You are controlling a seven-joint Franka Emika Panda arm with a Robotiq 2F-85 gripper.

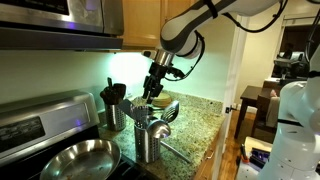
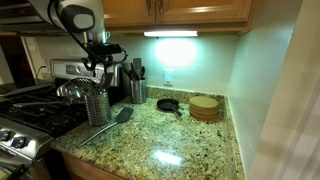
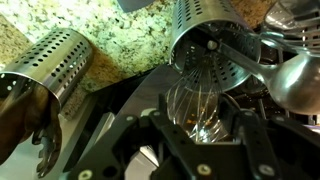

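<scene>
My gripper points down over a perforated steel canister. Its fingers stand apart, with the wires of a whisk showing in the gap between them. I cannot tell whether they touch the wires. The whisk rises out of the canister beside a steel ladle. In exterior view 1, the same canister stands upright on the counter below the gripper. Exterior view 2 has the gripper just above the crowded utensils, where its fingertips are hard to make out.
A second perforated canister with dark utensils stands close by. A spatula lies flat on the counter beside the canister. The stove with a pan lies beside the canister. A black skillet and stacked plates sit further along; the counter front is clear.
</scene>
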